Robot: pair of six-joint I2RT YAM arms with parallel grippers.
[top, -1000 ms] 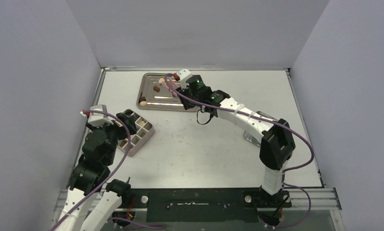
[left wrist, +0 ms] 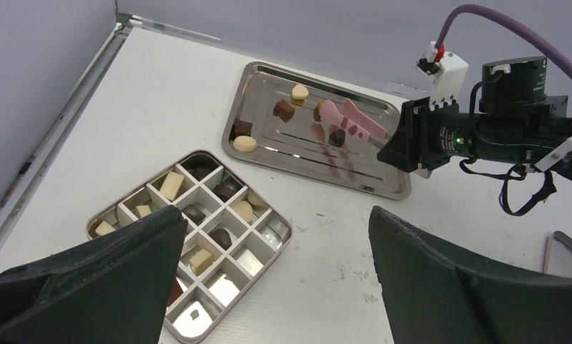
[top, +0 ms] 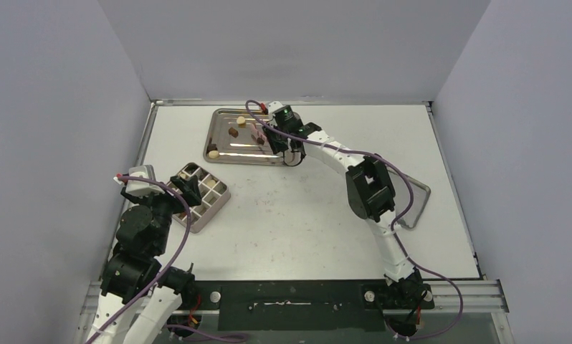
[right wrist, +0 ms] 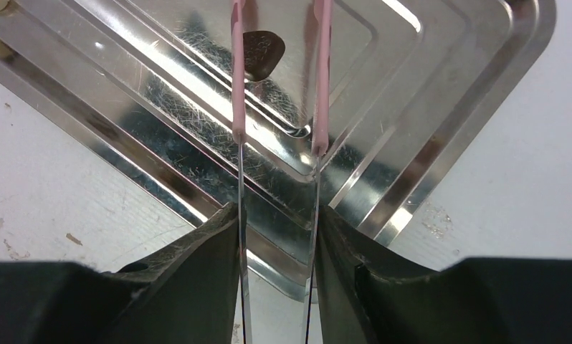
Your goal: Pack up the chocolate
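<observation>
The metal tray at the back holds scattered chocolates: a brown cube, pale pieces and dark ones. My right gripper is over it, pink-tipped fingers part open around or above a dark chocolate; I cannot tell whether they touch it. The compartment box at front left holds dark and pale chocolates, several cells empty. My left gripper hangs open above the box's near side, nothing between its fingers.
A second, empty tray lies at the right, partly under the right arm. The middle of the table is clear between them.
The right arm has drawn in, its elbow shifting up and left, with the gripper staying over the back tray. The left arm has moved slightly.
</observation>
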